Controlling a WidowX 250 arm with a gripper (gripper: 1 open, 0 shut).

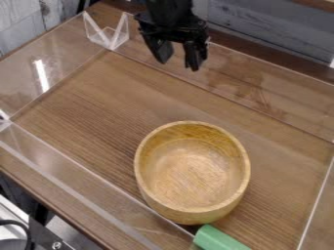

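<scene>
My black gripper (174, 54) hangs at the top centre of the camera view, above the back part of the wooden table, its fingers open with nothing visible between them. A tan oval bowl (190, 171) sits in the front middle of the table. A green cylindrical object (225, 240) lies at the bottom right edge, partly out of frame.
A clear plastic piece (107, 27) stands at the back left. The left and back of the wooden table are otherwise bare. Black cables (16, 234) show at the lower left corner.
</scene>
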